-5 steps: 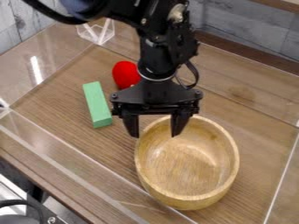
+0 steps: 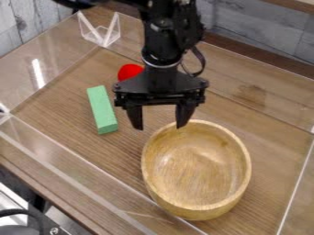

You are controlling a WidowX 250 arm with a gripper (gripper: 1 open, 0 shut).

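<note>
My black gripper (image 2: 160, 114) hangs over the middle of the table with its two fingers spread open, nothing seen between them, above the back rim of a round tan bowl (image 2: 196, 195). A green block (image 2: 102, 109) lies on the wood to the left of the gripper. A red object (image 2: 128, 72) is behind, partly hidden by the arm.
The wooden table (image 2: 265, 128) is clear right of the arm. Clear plastic fittings stand at its back left and left edge. A grey wall runs along the back right, and dark cables lie at the lower left.
The arm has risen and shifted slightly back, covering more of the red object. The gripper stays open; the block and bowl have not moved.
</note>
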